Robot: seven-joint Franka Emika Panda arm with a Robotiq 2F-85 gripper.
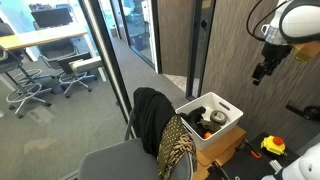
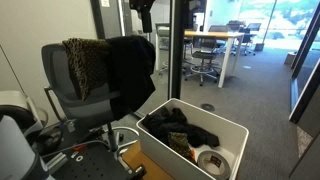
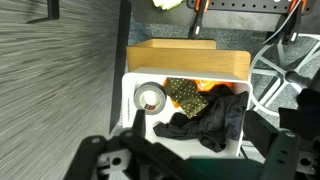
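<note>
High above the white bin (image 3: 128,105) hangs my gripper, open, its dark fingers far apart and nothing visible between them. Exterior view 1 has the gripper (image 1: 265,66) at the upper right, well clear of the bin (image 1: 236,113). Inside the bin lie a black cloth (image 3: 215,122), a brown patterned cloth (image 3: 184,93) with something orange beside it, and a grey roll of tape (image 3: 138,97). A black garment (image 1: 150,112) and a leopard-patterned cloth (image 1: 174,143) are draped over the grey chair (image 1: 120,162) next to the bin.
A wooden ledge (image 3: 190,57) borders the bin on the robot's side. Beside the arm's base stands a red and yellow button (image 1: 273,144). A dark metal post (image 2: 176,60) rises behind the bin, and cables (image 3: 265,90) run near it. On the carpet (image 2: 265,95) beyond stand office chairs and a table.
</note>
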